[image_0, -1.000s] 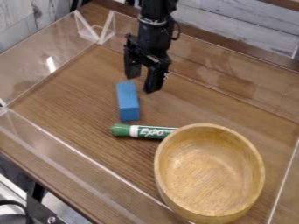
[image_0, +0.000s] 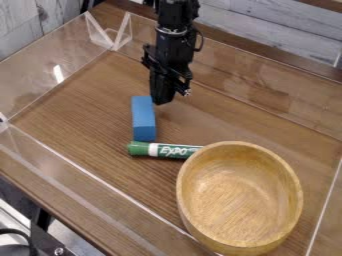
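The black robot gripper (image_0: 163, 92) hangs from the arm at the top middle, its fingertips low over the wooden table and just behind a blue block (image_0: 143, 119). It looks shut, with nothing visible between its fingers. A green Expo marker (image_0: 163, 150) lies across the table in front of the block. A large yellow bowl (image_0: 235, 205) stands at the lower right.
The wooden table (image_0: 74, 130) is clear on the left and at the upper right. Clear plastic edging runs along the left side, and white plank walls rise behind the table.
The gripper's two fingers were spread apart about a second ago and have come together. The marker and bowl look unmoved, but the block has shifted slightly.
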